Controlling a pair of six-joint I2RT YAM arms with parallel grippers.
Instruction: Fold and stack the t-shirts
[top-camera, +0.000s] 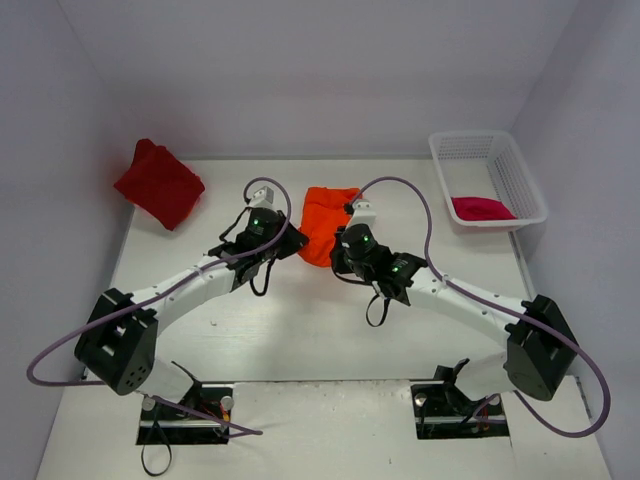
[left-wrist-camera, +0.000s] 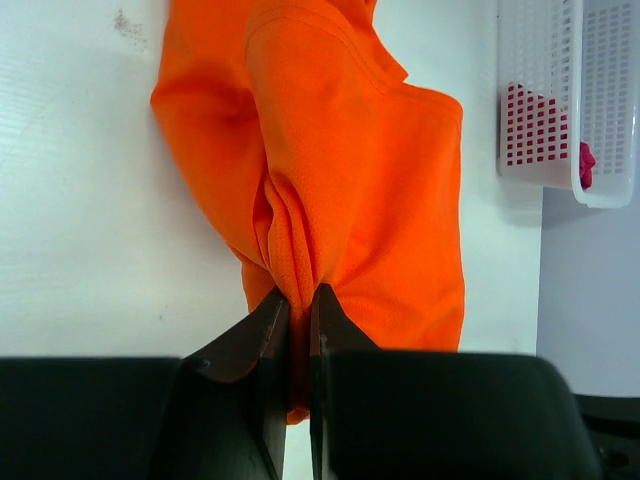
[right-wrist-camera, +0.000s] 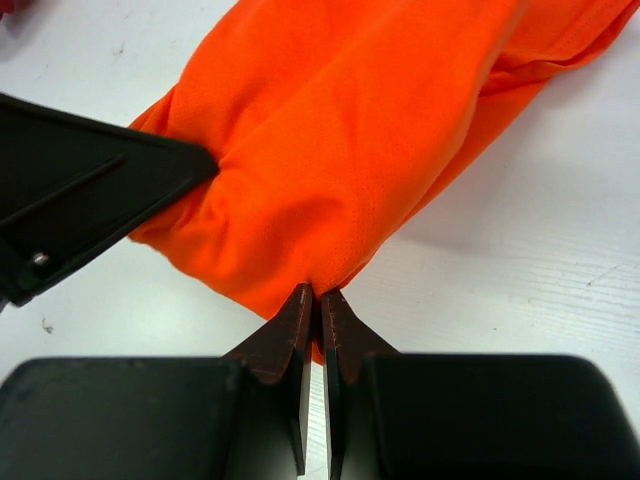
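Observation:
An orange t-shirt (top-camera: 325, 215) is at the middle of the table between my two arms. My left gripper is shut on a bunched fold of it; the cloth (left-wrist-camera: 390, 200) spreads beyond the fingers. My right gripper is shut at the shirt's lower edge, with a thin bit of orange cloth (right-wrist-camera: 330, 180) between and behind its tips. A folded dark red shirt (top-camera: 160, 185) lies at the back left of the table.
A white basket (top-camera: 442, 150) with a red cloth (top-camera: 482, 208) in it stands at the back right. The front of the table is clear between the arms.

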